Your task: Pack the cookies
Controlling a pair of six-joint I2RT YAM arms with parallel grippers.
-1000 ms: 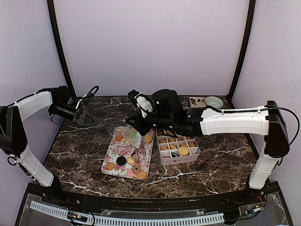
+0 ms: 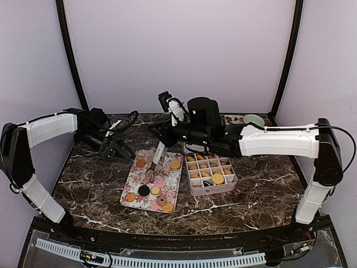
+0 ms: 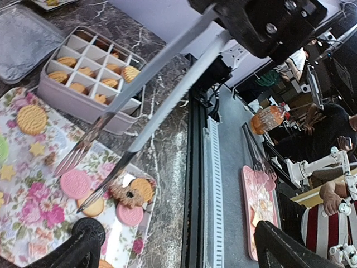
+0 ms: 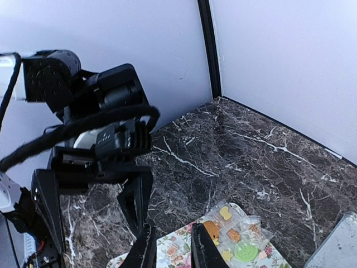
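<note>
My right gripper (image 2: pixel 163 134) is shut on silver tongs (image 2: pixel 160 152), which hang over the floral tray (image 2: pixel 128 192); in the left wrist view the tongs' fork ends (image 3: pixel 72 159) are above the cookies. Pink cookies (image 3: pixel 129 214), a dark cookie (image 3: pixel 89 231) and round biscuits (image 3: pixel 31 119) lie on that tray. A divided box (image 2: pixel 213 186) right of it holds cookies in its compartments. My left gripper (image 2: pixel 117 151) stands open at the tray's back left, above the table.
A metal tray (image 3: pixel 22 42) lies behind the box. A green bowl (image 2: pixel 254 119) and a small patterned tray stand at the back right. Bare table surrounds the left side and front.
My left gripper has moved right and forward toward the tray. My right gripper has risen slightly with the tongs, their ends shifting left.
</note>
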